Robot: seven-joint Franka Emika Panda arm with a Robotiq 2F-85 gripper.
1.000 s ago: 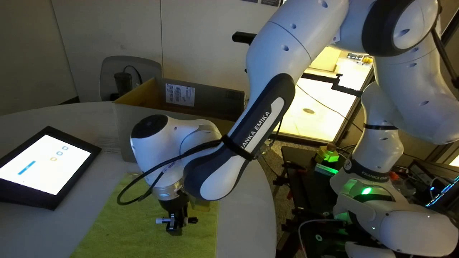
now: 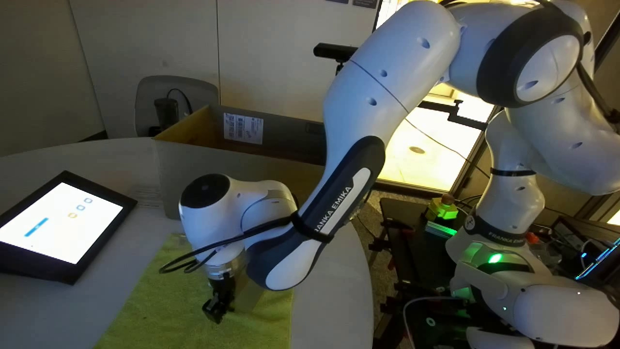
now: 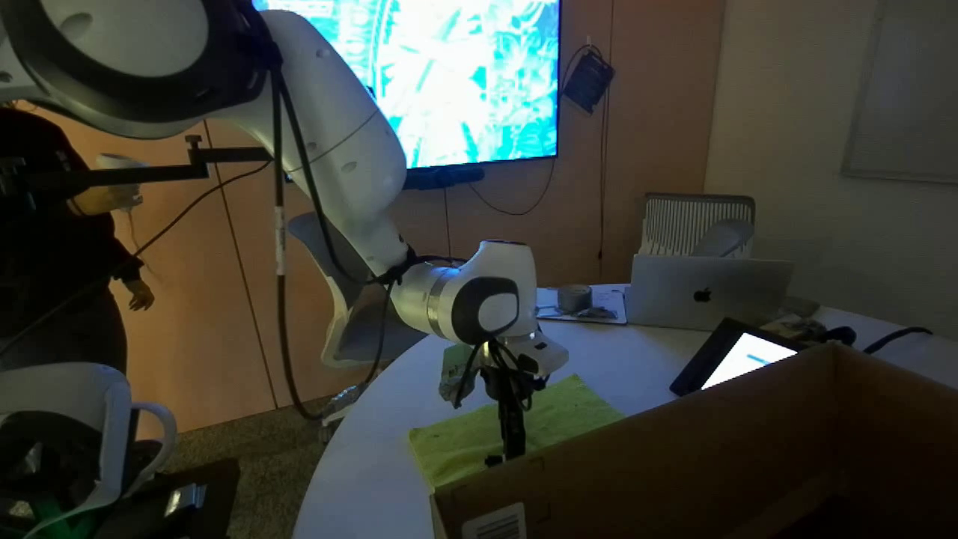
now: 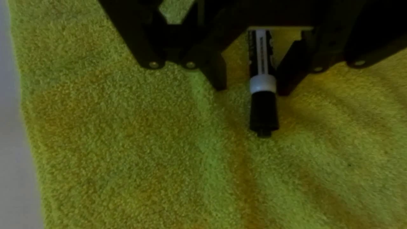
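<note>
A marker (image 4: 264, 110) with a black cap and a pale band lies between the fingers of my gripper in the wrist view. There is a gap between it and the left finger, while the right finger (image 4: 292, 70) is close beside it; whether they touch I cannot tell. The fingers stand part open. Under the marker is a yellow-green towel (image 4: 126, 152). In exterior view 1 my gripper (image 2: 216, 313) is low over the towel (image 2: 174, 314), and the marker cannot be made out there.
Behind the arm stands a large open cardboard box (image 2: 168, 168), its near wall close to the gripper in exterior view 2. A tablet with a lit screen (image 2: 58, 221) sits to the left. Bare white table (image 2: 331, 291) lies right of the towel.
My hand has come down and turned. A second ago the marker showed sideways at the fingers in exterior view 1; it is hidden there now.
</note>
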